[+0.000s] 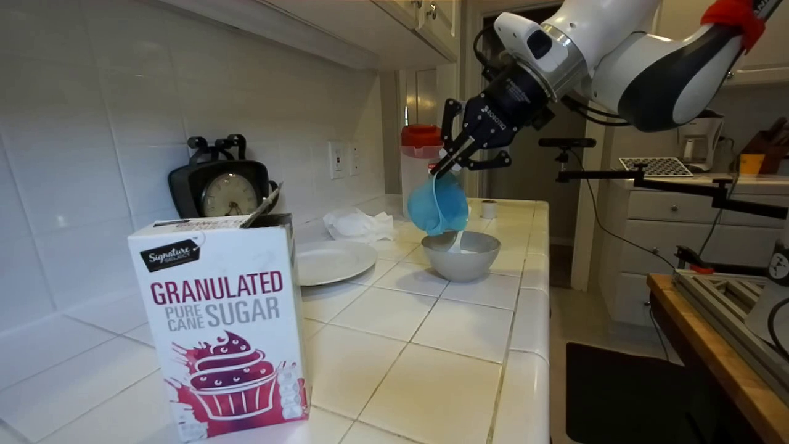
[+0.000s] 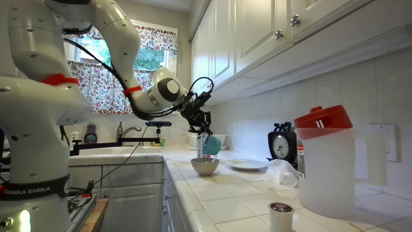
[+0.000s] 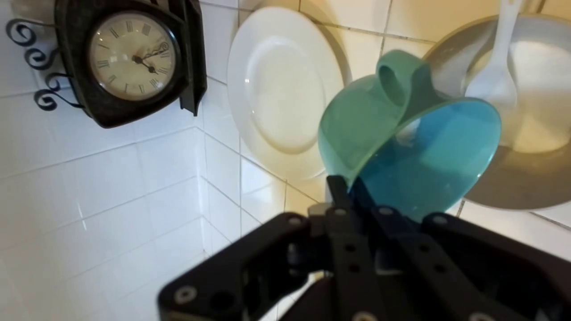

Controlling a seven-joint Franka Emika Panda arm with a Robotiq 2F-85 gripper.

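Note:
My gripper is shut on the rim of a teal-blue cup, holding it tilted over the near-left part of a grey bowl. In the wrist view the cup shows its small loop handle and its blue inside, where no contents stand out. The bowl holds something pale and a white spoon leaning on its rim. From the other side, the cup hangs just above the bowl; whether cup and spoon touch, I cannot tell.
A white plate and crumpled paper lie left of the bowl. The sugar box stands in front, a black clock by the wall. A red-lidded container and a small pod stand farther along. The counter edge runs close beside the bowl.

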